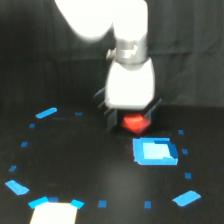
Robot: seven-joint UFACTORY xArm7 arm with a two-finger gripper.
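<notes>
Just behind the blue square frame, a blurred red block shows at the fingertips of my gripper. The white gripper body is directly above it, with dark fingers on both sides of the block. Motion blur hides whether the fingers touch the block or whether it rests on the table. The blue frame lies flat on the black table, with a white patch inside it.
A pale block is cut off by the bottom edge at left. Flat blue strips and small blue marks border the dark table. The left and middle of the surface are otherwise free.
</notes>
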